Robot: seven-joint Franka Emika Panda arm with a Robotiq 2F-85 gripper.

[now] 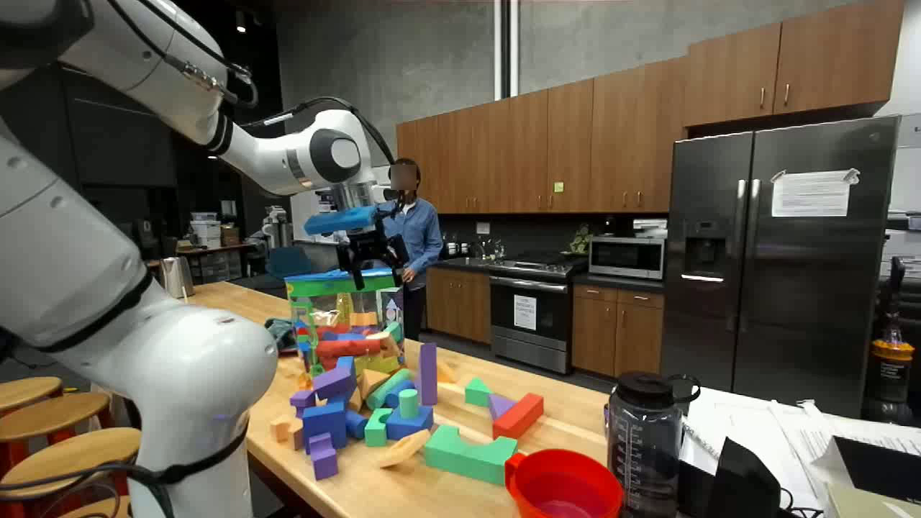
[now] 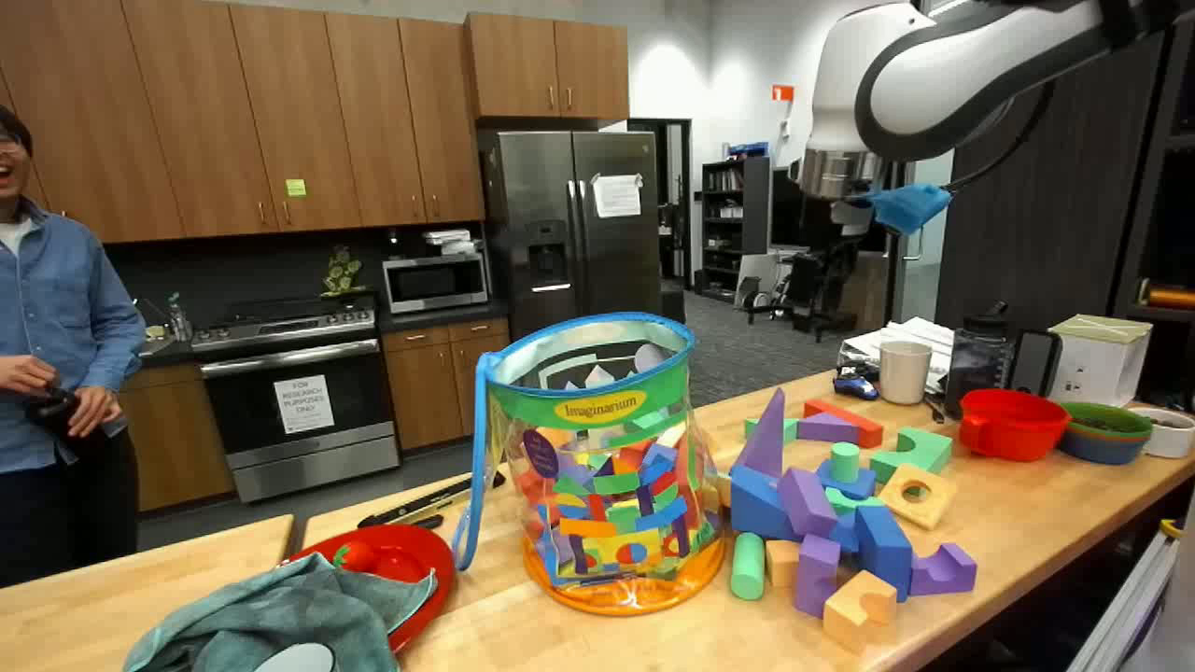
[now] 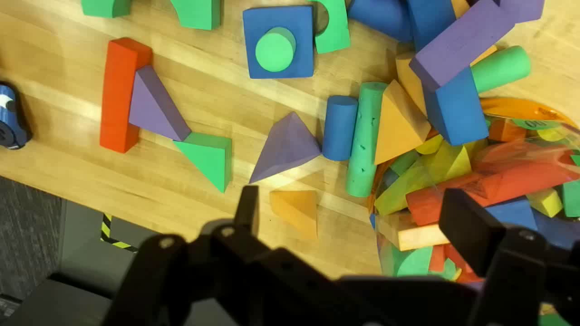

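My gripper is open above the table, nothing between its widely spread fingers. In exterior view 1 the gripper (image 1: 378, 275) hangs near the clear bag's top. Below it in the wrist view lie a small orange block (image 3: 296, 209), a purple pointed block (image 3: 288, 146), a blue cylinder (image 3: 340, 127) and a green cylinder (image 3: 363, 141). The clear zip bag (image 2: 594, 409), green-banded with a blue rim, stands open-topped and holds many coloured blocks. Beside it are loose blocks, among them a tall purple triangle (image 2: 764, 437) and a red block (image 1: 518, 416).
A red cup (image 2: 1014, 424), bowls (image 2: 1103, 431), a dark bottle (image 1: 643, 444) and papers occupy one end of the table. Past the bag are a red plate (image 2: 431, 582) and a teal cloth (image 2: 269, 616). A person (image 2: 62, 325) stands across the table.
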